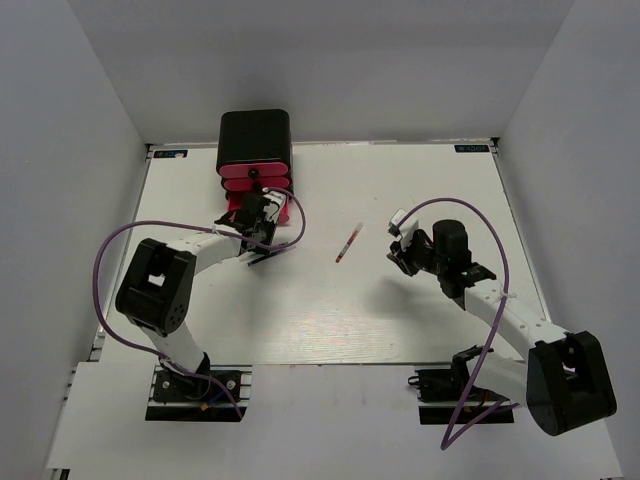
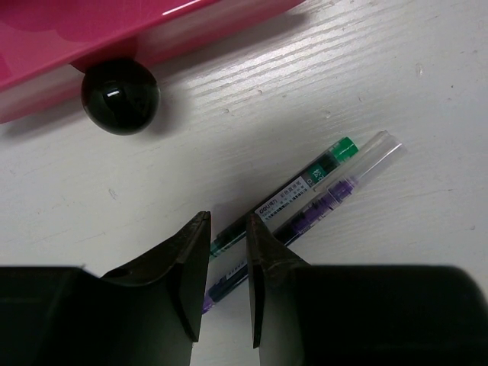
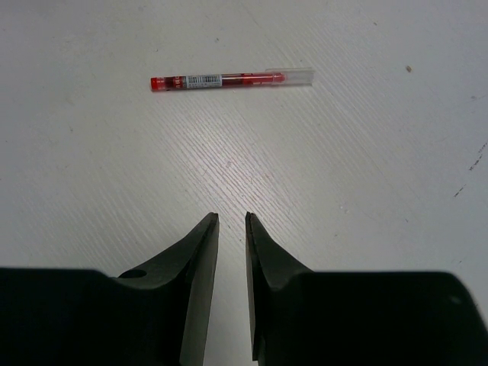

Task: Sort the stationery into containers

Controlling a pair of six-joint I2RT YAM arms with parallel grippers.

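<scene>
Two pens lie side by side on the table in the left wrist view: one green-capped [image 2: 284, 197] and one purple with a clear cap [image 2: 314, 212]. Over their lower ends is my left gripper, its fingers part open and apart; the pens run beneath them. A pink drawer [image 2: 179, 34] with a black round knob [image 2: 120, 96] stands pulled out just beyond. Alone in the middle of the table lies a red pen [image 1: 349, 243], seen whole in the right wrist view. My right gripper is part open over bare table, the red pen ahead of it.
The drawer belongs to a black cabinet [image 1: 254, 137] with pink drawer fronts at the back left. Purple cables loop beside both arms. The table's back right and front middle are clear.
</scene>
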